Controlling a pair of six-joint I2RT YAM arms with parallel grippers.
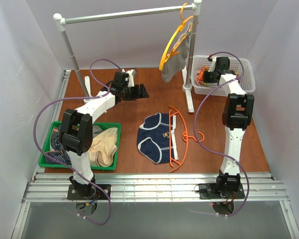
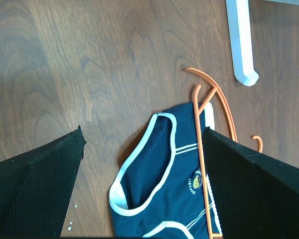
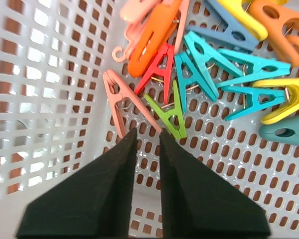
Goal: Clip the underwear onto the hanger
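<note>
Dark navy underwear with white trim (image 1: 152, 137) lies flat on the table, an orange hanger (image 1: 186, 144) lying over its right side. My left gripper (image 1: 139, 91) is open above the table beyond the underwear; in the left wrist view the underwear (image 2: 154, 204) shows below its empty fingers. My right gripper is down in the white basket (image 1: 244, 79), fingertips parted by a narrow gap at a salmon clothespin (image 3: 119, 99); whether it grips that is unclear. Other coloured clips (image 3: 199, 64) lie beside it.
A clothes rack (image 1: 127, 14) spans the back, with a yellow hanger holding a grey garment (image 1: 173, 67) on its right end. A green bin of clothes (image 1: 103, 147) stands front left. The middle of the table behind the underwear is clear.
</note>
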